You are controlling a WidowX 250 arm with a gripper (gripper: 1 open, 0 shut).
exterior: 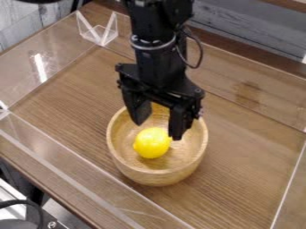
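The black gripper (160,116) hangs over a tan bowl (167,173) from the top of the view, its two fingers open and spread to either side above the bowl's interior. A yellow round object (152,143) lies in the bowl, below and between the fingertips, with nothing seen held.
The wooden table (239,192) is clear to the right and left of the bowl. A clear plastic piece stands at the upper left, another at the left edge. A wooden ledge runs along the back right, and a black cable lies at the lower left.
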